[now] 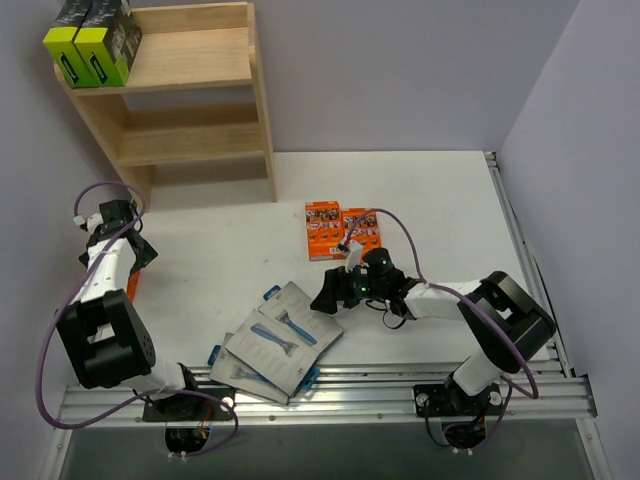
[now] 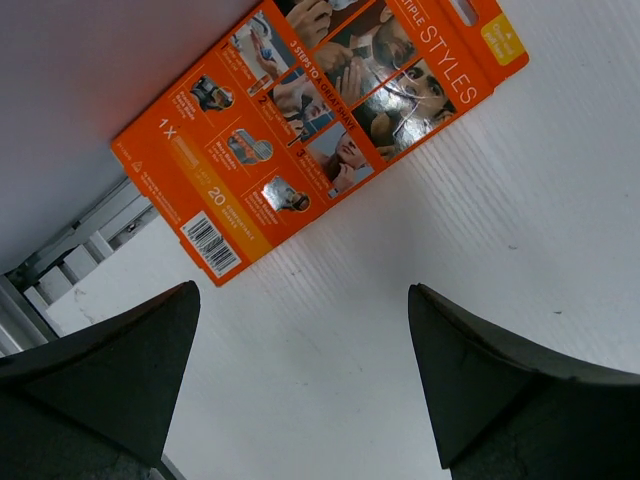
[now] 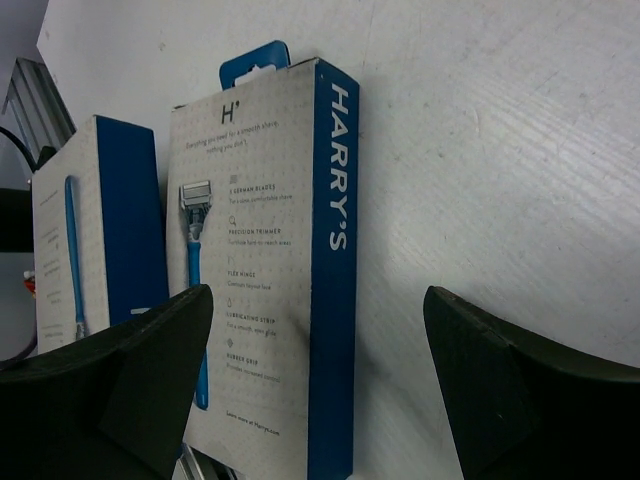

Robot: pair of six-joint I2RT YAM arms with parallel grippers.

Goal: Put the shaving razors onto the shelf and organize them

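Note:
The wooden shelf unit (image 1: pixel 190 118) stands at the back left, two black-and-green boxes (image 1: pixel 95 45) upright on its top board. An orange razor pack (image 2: pixel 320 120) lies flat by the left wall, ahead of my left gripper; that gripper is open and empty, and in the top view its arm covers most of the pack. Two white-and-blue Harry's packs (image 1: pixel 285 338) overlap on the table at front centre. Over their right side, my right gripper is open, a Harry's pack (image 3: pixel 255 260) showing between and beyond its fingers, ungripped.
Two more orange packs (image 1: pixel 323 228) lie side by side at the table's middle, the right one partly behind the right arm's cable. Below the top board, the shelf's middle board (image 1: pixel 190 135) is bare. Open table (image 1: pixel 440 200) stretches across the back right.

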